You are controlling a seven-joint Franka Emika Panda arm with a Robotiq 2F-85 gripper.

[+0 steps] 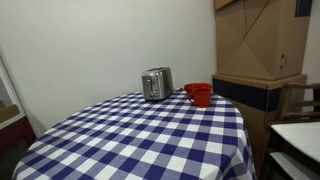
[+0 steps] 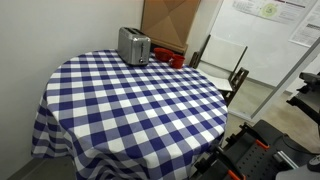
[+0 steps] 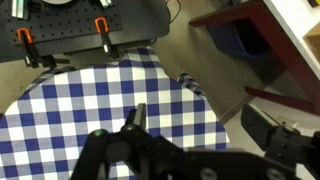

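Note:
My gripper stands open in the wrist view, its dark fingers wide apart with checked cloth and floor beyond them. A silver toaster point(image 1: 156, 85) sits toward the back of the table, and it also shows in exterior view 2 point(image 2: 133, 46). Beside it, to the right, is a red mug point(image 1: 202, 97), with another red vessel point(image 1: 190, 87) partly hidden behind it. Both the toaster and the red vessels are far from the gripper, which does not show in exterior view 1.
A blue-and-white checked cloth point(image 2: 130, 100) covers the round table, whose front and middle are bare. Cardboard boxes point(image 1: 258, 40) stand behind the table. A chair point(image 2: 222, 62) is close to the right edge. A dark base with black-and-orange clamps stands at lower right in exterior view 2.

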